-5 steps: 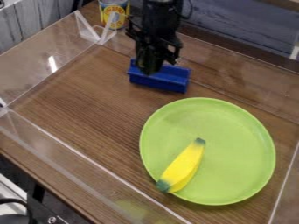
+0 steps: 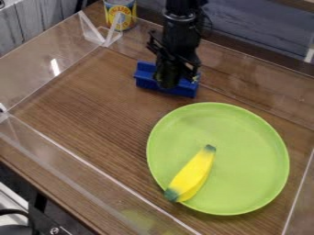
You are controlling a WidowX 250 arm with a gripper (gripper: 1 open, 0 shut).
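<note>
The black gripper (image 2: 164, 70) is lowered over a blue block (image 2: 183, 88) at the upper middle of the wooden table. Its fingertips are down at the block and partly hide it; whether they grip it cannot be told. A yellow banana (image 2: 192, 173) with green ends lies on the green plate (image 2: 245, 156) at the lower right.
A can (image 2: 120, 12) stands at the back left, near a clear plastic piece (image 2: 103, 31). A wall (image 2: 267, 27) borders the back. The left and middle of the table (image 2: 86, 110) are otherwise clear.
The gripper has moved down onto the blue block, covering more of it. The banana and plate are unchanged.
</note>
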